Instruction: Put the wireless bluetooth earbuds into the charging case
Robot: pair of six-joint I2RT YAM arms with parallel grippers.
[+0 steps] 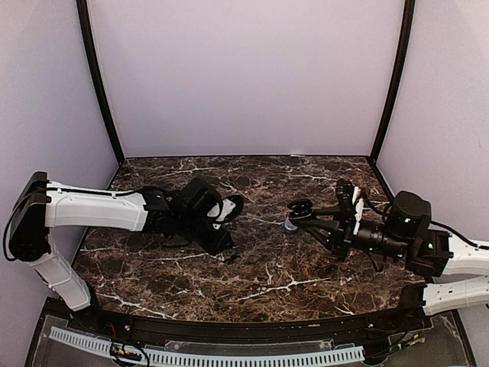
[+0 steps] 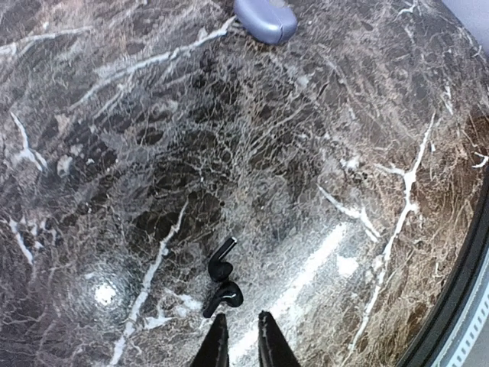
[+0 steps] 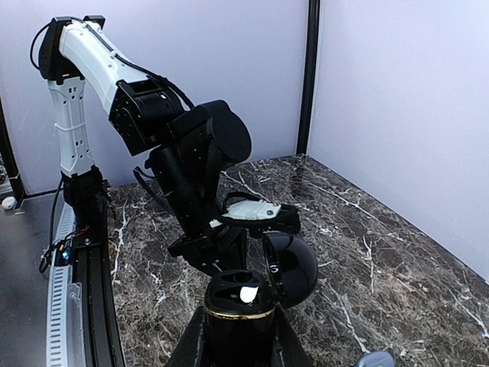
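Note:
Two black earbuds (image 2: pixel 222 281) lie close together on the dark marble table in the left wrist view. Just beyond my left fingertips, they are not held. My left gripper points down with its fingers a little apart, only tabletop showing between them. Over the right-centre of the table, my right gripper (image 1: pixel 312 220) is shut on the black charging case (image 1: pixel 300 206). Its lid stands raised in the top view. In the right wrist view the case (image 3: pixel 239 302) sits upright between the fingers, its inside only partly visible.
A rounded lavender object (image 2: pixel 267 21) rests on the table, partly hidden below the case in the top view. The table's back half (image 1: pixel 252 172) is clear. White walls bound the sides and back, and a dark rail (image 1: pixel 229 332) runs along the front.

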